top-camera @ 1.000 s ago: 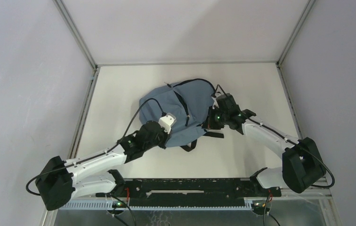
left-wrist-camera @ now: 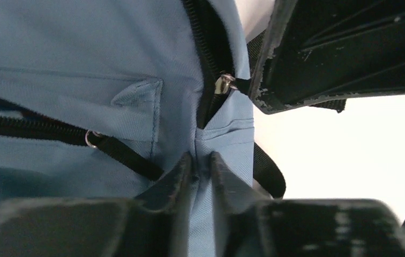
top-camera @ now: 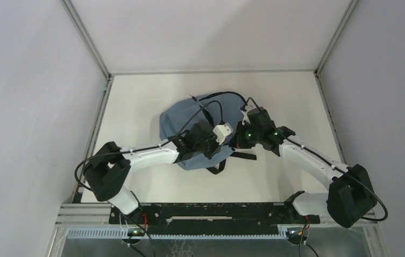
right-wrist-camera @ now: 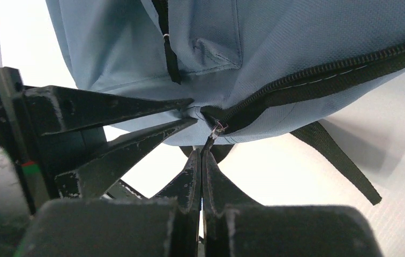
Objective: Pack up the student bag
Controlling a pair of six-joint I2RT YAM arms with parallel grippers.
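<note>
A blue-grey bag with black zippers lies on the table. My right gripper is shut at the black pull tab of the main zipper slider, which sits at the zipper's end. My left gripper is beside it, its tips blurred in its own view at a fold of the bag below that slider; in the right wrist view its fingers are slightly parted at the fabric. A second zipper pull hangs from the pocket.
Black straps stick out from the bag's near and right side. The white table is bare around the bag, with frame rails and walls at its edges.
My left gripper has moved rightward across the bag toward my right gripper. The right gripper has stayed nearly in place, and the bag has shifted slightly.
</note>
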